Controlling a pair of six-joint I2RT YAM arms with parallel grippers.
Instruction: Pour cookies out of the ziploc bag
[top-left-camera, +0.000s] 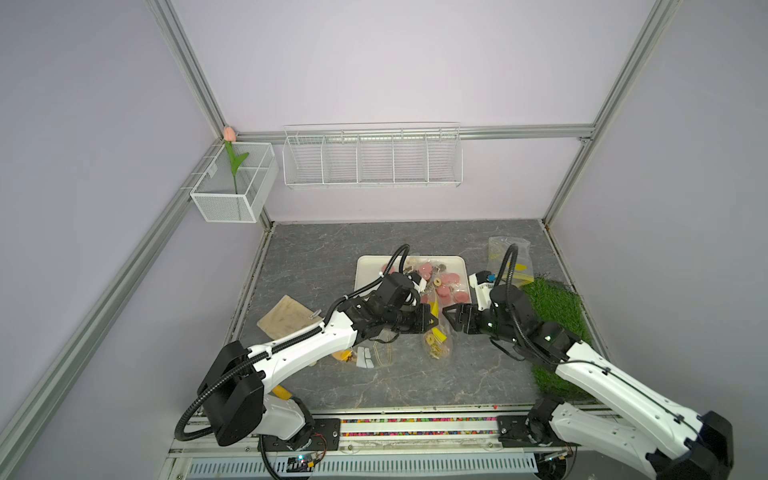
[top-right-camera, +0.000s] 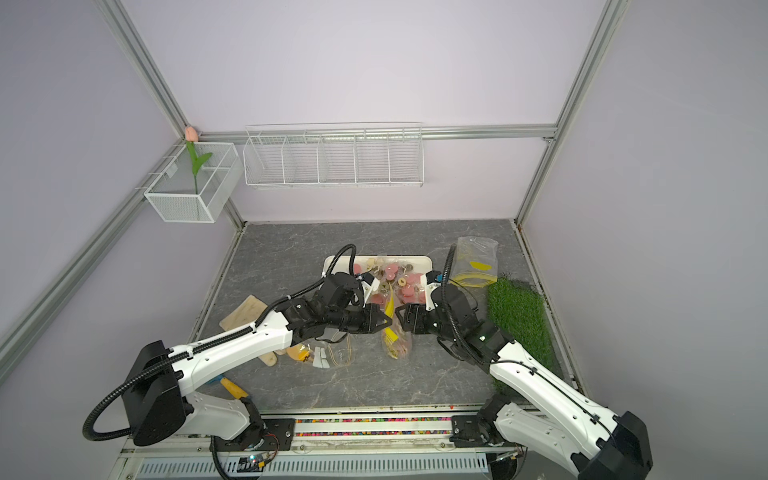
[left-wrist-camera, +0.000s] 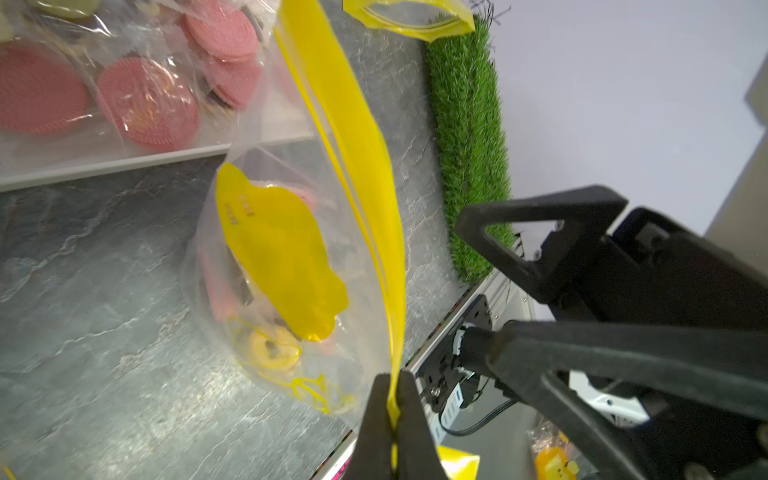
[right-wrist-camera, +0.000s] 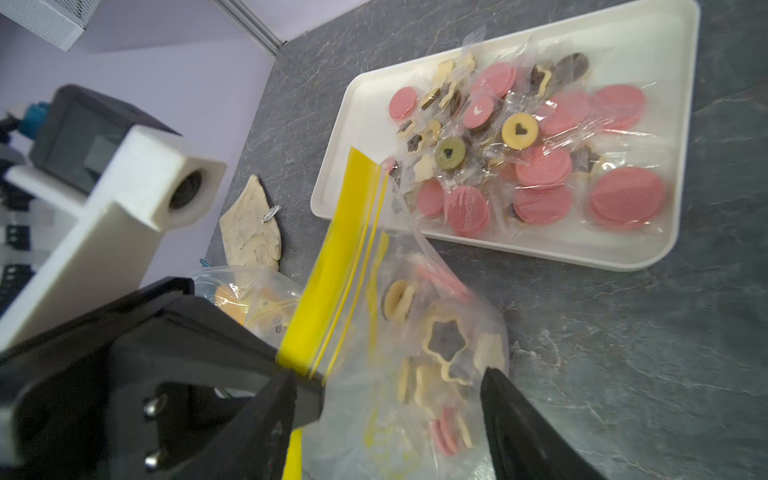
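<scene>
A clear ziploc bag (right-wrist-camera: 440, 344) with a yellow zip strip (left-wrist-camera: 364, 176) hangs in front of the tray, cookies showing inside its lower part. My left gripper is shut on the bag's yellow top edge. Across from it, my right gripper stands open, its fingers spread in front of the bag; in the left wrist view its fingers are apart, to the right of the strip. A white tray (right-wrist-camera: 376, 88) behind the bag carries several individually wrapped cookies, pink, tan and dark. Whether the zip is parted cannot be told.
Another clear bag with yellow edging (top-left-camera: 512, 252) lies at the back right, near the green turf mat (top-left-camera: 564, 320). A wooden board (top-left-camera: 286, 318) and small packages (top-left-camera: 364, 357) lie left of centre. Dark table is bare at the front.
</scene>
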